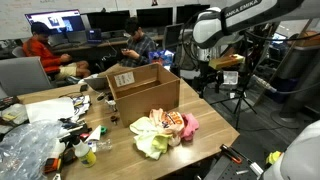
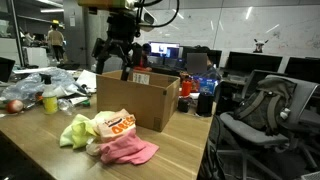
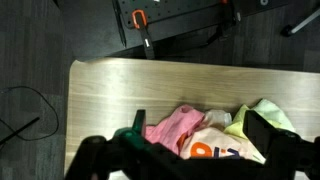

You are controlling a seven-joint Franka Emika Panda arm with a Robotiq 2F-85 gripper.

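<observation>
My gripper is open and empty, its two dark fingers spread wide in the wrist view. It hangs above the table [image 2: 185, 150], clear of the cloths. A pink cloth [image 3: 172, 128] lies crumpled on the wood, touching a whitish piece with orange print [image 2: 118, 124]. On the other side of that piece is a pale yellow-green cloth [image 1: 150, 140]. In the wrist view, the near part of the pile is hidden behind the gripper. A large open cardboard box [image 1: 145, 97] stands behind the cloths; its inside cannot be seen clearly.
Clear plastic wrapping [image 1: 30, 145], a yellow-labelled container [image 1: 85, 154] and several small items crowd one side of the table. Bare wood [image 3: 115, 95] lies by the edge near the pink cloth. An office chair [image 2: 265, 135] stands off the table.
</observation>
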